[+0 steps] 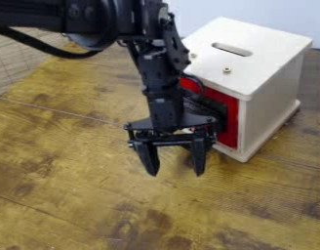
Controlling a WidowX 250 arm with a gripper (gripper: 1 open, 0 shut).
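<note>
My black gripper (176,166) hangs open with its two fingers pointing down over the wooden floor, nothing between them. Just behind and to its right stands a white box (273,93) with a slot and knobs on top and a red front panel (228,137), partly hidden by my arm and gripper.
The wooden surface (71,186) is clear to the left and in front. A grey mesh or tiled area (13,68) lies at the far left, and a pale wall is behind the box.
</note>
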